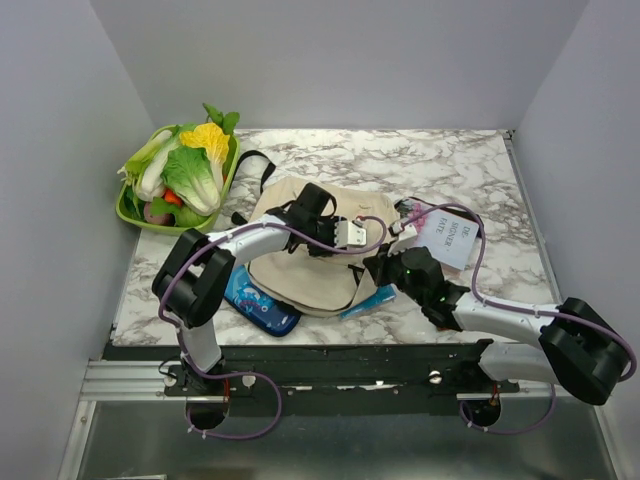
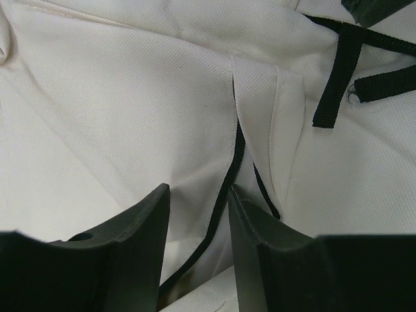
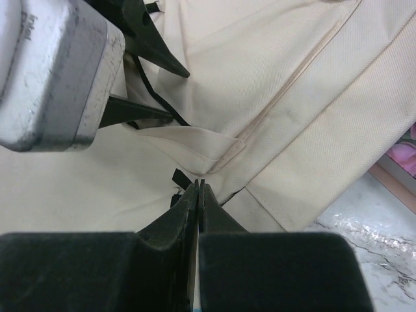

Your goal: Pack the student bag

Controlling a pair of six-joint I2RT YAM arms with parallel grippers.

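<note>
The cream bag [image 1: 300,280] lies flat in the middle of the table. My left gripper is over its fabric with its fingers apart, beside a black-edged seam and folds. In the right wrist view its dark fingers reach down at the upper left. My right gripper is shut at the bag's right side, by a black tab or strap; the fabric between its fingertips is hard to make out. A blue pouch [image 1: 260,305] lies at the bag's lower left, and a light blue item [image 1: 365,305] at its lower right.
A green basket [image 1: 127,205] of vegetables stands at the back left. A white printed card [image 1: 448,237] and pink flowers [image 3: 403,154] lie right of the bag. The back of the marble table [image 1: 400,155] is otherwise clear.
</note>
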